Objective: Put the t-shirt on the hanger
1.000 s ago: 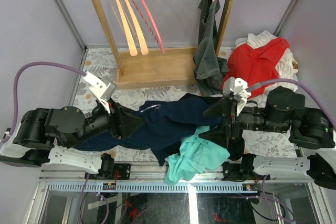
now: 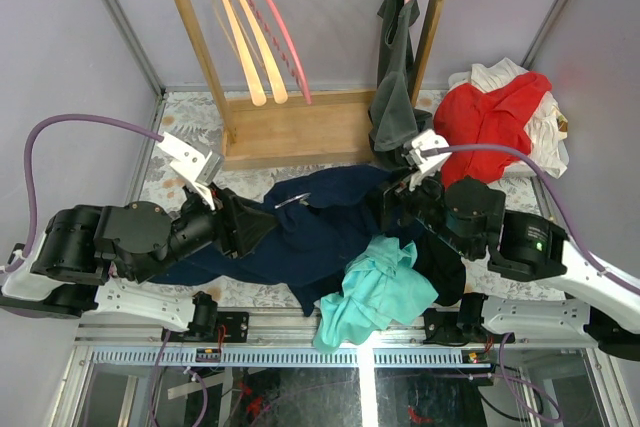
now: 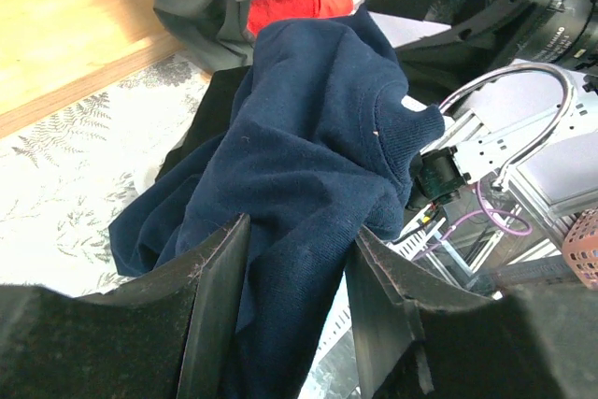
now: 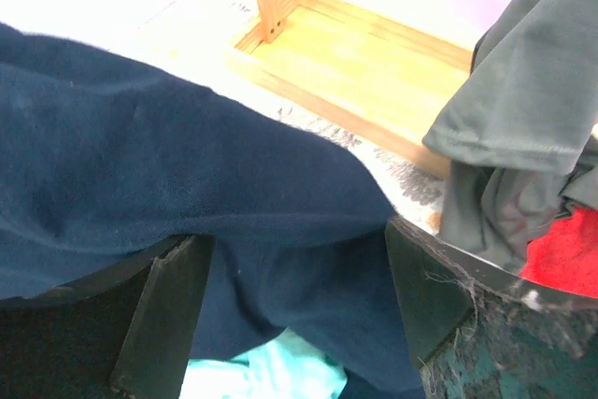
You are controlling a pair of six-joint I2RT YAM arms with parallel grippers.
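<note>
The navy T-shirt lies bunched across the middle of the workspace. From its upper edge sticks the hanger's thin metal hook; the rest of that hanger is hidden. At the shirt's left part, my left gripper has its fingers apart, with a thick fold of navy cloth running between them. The curved metal hook shows large in the left wrist view. My right gripper is spread wide at the shirt's right part, navy fabric spanning the gap. Whether that fabric touches both fingers is unclear.
A turquoise cloth lies at the front, against the shirt. Behind stands a wooden rack with wooden hangers, a pink hanger and a dark grey garment. Red cloth is heaped at right.
My right gripper moved left and inward over the shirt. The shirt's right part shifted with it. The left gripper barely moved; the hook tilted a little.
</note>
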